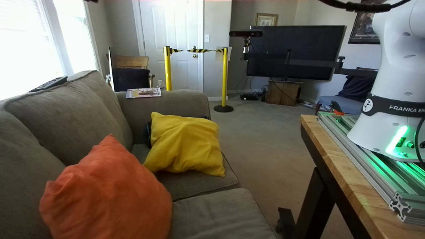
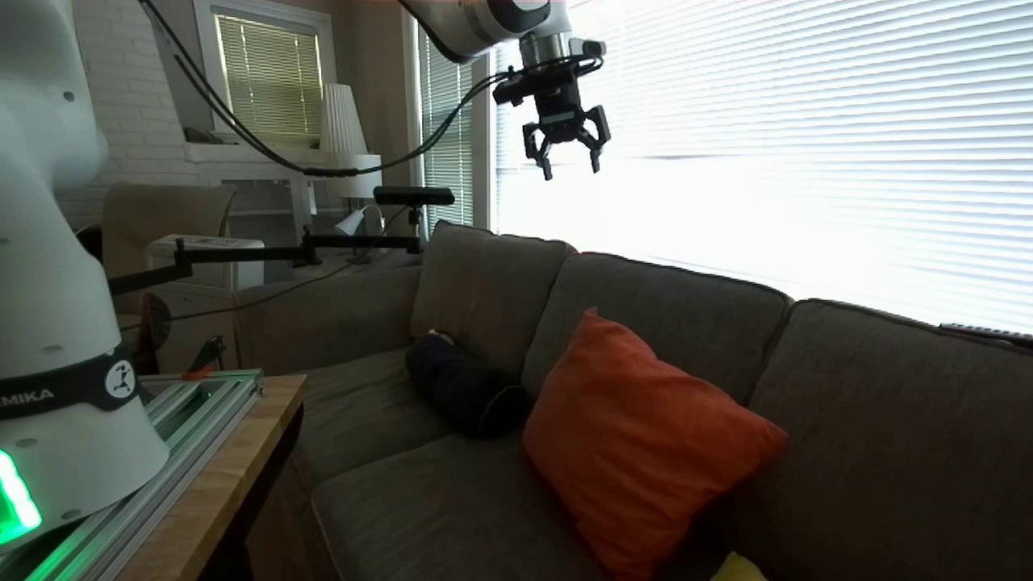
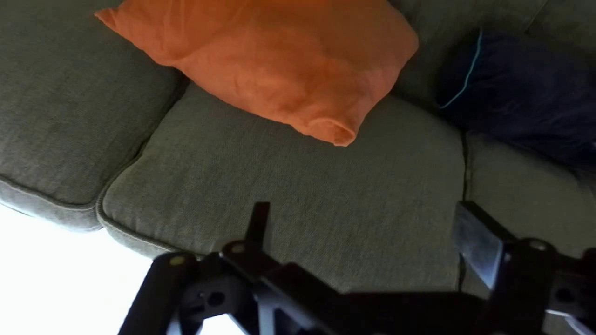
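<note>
High over the couch [image 2: 407, 503], my gripper [image 2: 573, 173] hangs open and empty in exterior view 2. In the wrist view its fingers [image 3: 258, 226] stand wide apart above a bare seat cushion. An orange pillow [image 3: 279, 61] leans on the couch's middle, one corner pointing toward the gripper, with clear space between them. A dark blue pillow [image 3: 519, 95] with a teal edge lies off to the right in that view. On the seat at the other end rests a yellow pillow [image 1: 185, 145], of which exterior view 2 shows only a corner.
A wooden table [image 1: 342, 167] carrying my arm's base faces the couch. A magazine [image 1: 143, 93] lies on the armrest, and a remote [image 1: 48, 83] sits on the backrest. Behind the couch is a bright window [image 2: 775, 174]. Part of the seat is bare.
</note>
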